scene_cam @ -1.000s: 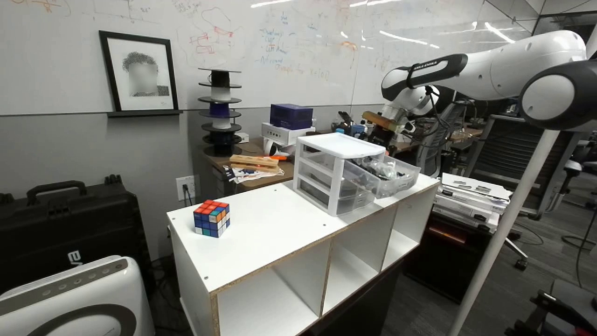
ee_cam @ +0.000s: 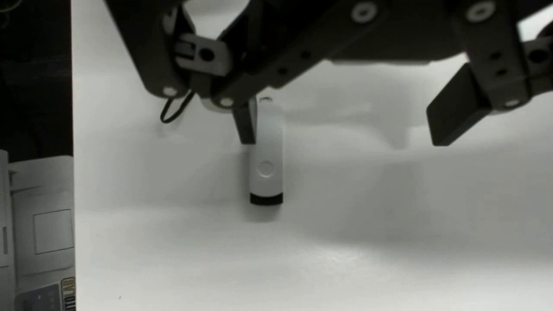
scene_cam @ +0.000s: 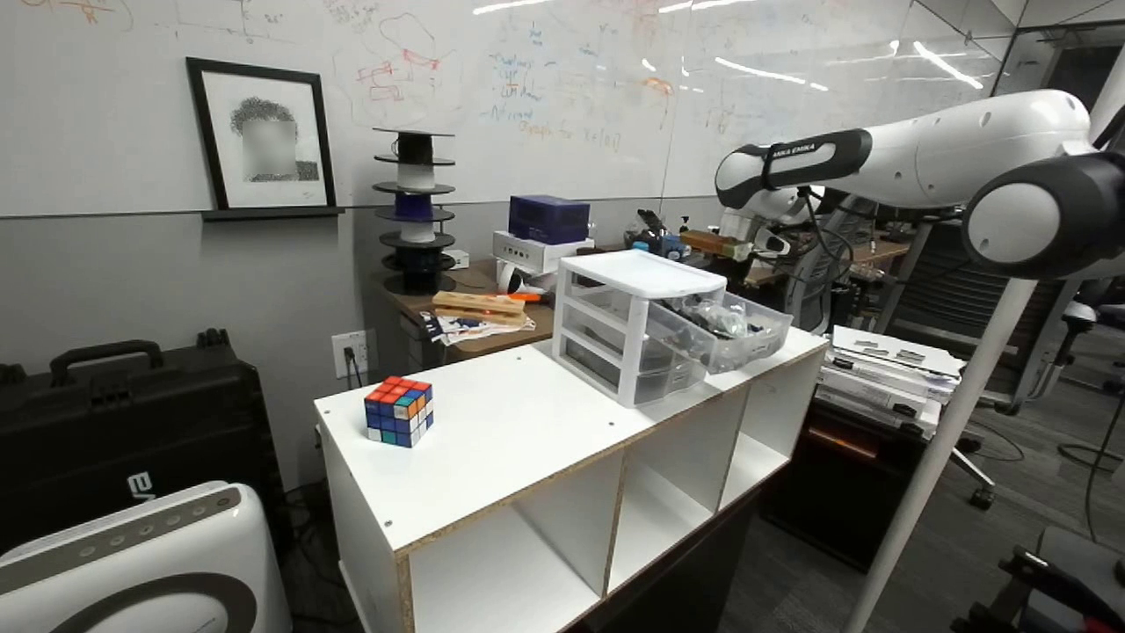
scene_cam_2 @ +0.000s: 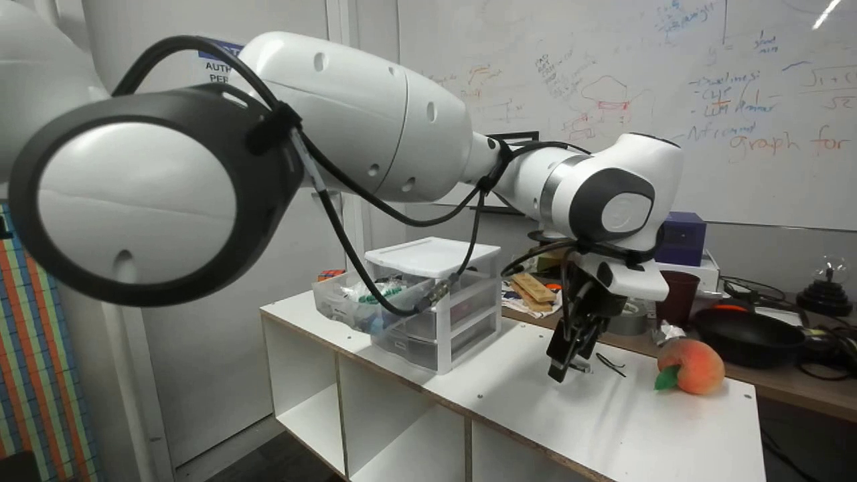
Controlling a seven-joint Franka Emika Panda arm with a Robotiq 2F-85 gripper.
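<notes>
A silver stick with a black end, like a USB drive (ee_cam: 266, 150), lies flat on the white surface in the wrist view. My gripper is open around its upper part, its left finger (ee_cam: 246, 124) right beside the stick and its right finger (ee_cam: 459, 109) far off. The fingers hold nothing; whether the left one touches the stick, I cannot tell. In exterior view 2 the gripper (scene_cam_2: 568, 369) points down, low over the white shelf top (scene_cam_2: 554, 418). Exterior view 1 hides the fingers behind the drawer unit (scene_cam: 643, 274).
Beside the gripper stands the drawer unit (scene_cam_2: 434, 257), its top drawer (scene_cam_2: 377, 301) pulled out and filled. A peach (scene_cam_2: 700, 367) sits toward the shelf's right end. A puzzle cube (scene_cam: 400, 411) rests at the left end in exterior view 1. The shelf between the gripper and the peach has a thin black cord on it.
The arm has come down, and its wrist has turned from a slant to nearly upright. In exterior view 1, the cube and drawer unit have stayed put.
</notes>
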